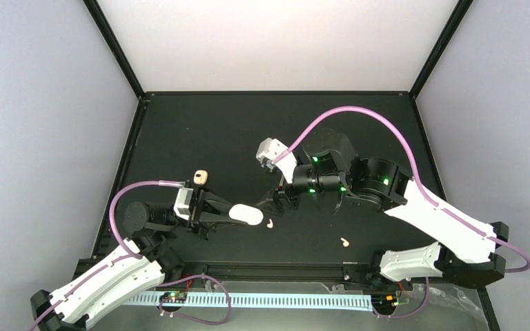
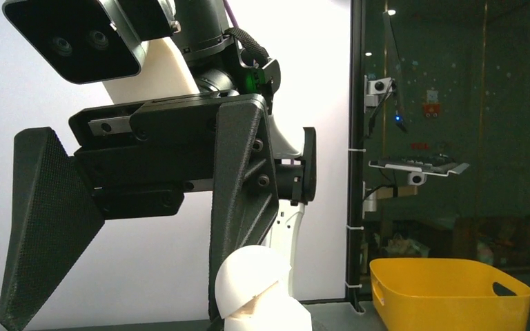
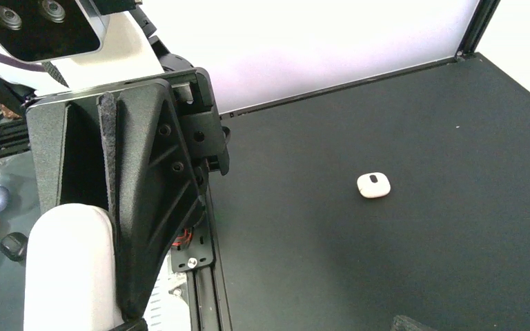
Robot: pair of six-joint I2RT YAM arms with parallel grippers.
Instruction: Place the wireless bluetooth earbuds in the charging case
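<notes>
My left gripper [image 1: 236, 213] is shut on the white charging case [image 1: 248, 214] and holds it above the table. In the left wrist view the case [image 2: 269, 314] has a rounded lid [image 2: 247, 277] standing at an angle to its body; how far it opens cannot be told. Close by the case, my right gripper [image 1: 268, 205] is open and empty, one of its fingers [image 2: 231, 207] beside the lid in the left wrist view. One earbud [image 1: 270, 223] lies on the table just right of the case. A second earbud [image 1: 345, 242] lies farther right, toward the front.
Behind the left gripper, a small cream block [image 1: 200, 177] with a dark spot lies on the black table [image 1: 234, 131]. The back of the table is clear. A yellow basket [image 2: 448, 296] stands at the right of the left wrist view.
</notes>
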